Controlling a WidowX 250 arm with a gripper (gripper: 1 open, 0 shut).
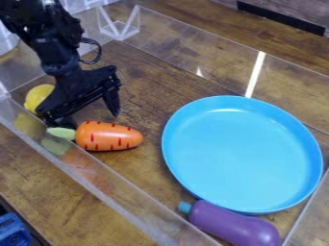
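Observation:
My black gripper hangs low at the left, its fingers just behind and above an orange toy carrot with a pale green top. A yellow round object sits beside it against the clear wall, partly hidden by the arm. Whether the fingers hold anything or how far apart they are is hard to tell.
A large blue plate fills the right of the wooden surface. A purple toy eggplant lies at the lower right. Clear walls border the area. The middle back is free.

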